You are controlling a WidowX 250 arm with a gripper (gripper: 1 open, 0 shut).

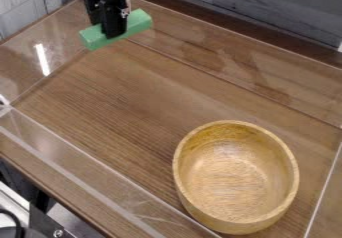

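My gripper (pixel 115 24), dark, reaches in from the top at the far upper left of the wooden surface, shut on a flat green block (pixel 135 26). The arm above it is mostly out of view at the top edge.
A large round tan bowl (pixel 235 177) stands at the lower right. The middle of the wooden surface (pixel 147 102) is clear. Pale edges and walls bound the surface at the back and left, with a small white item at the left edge.
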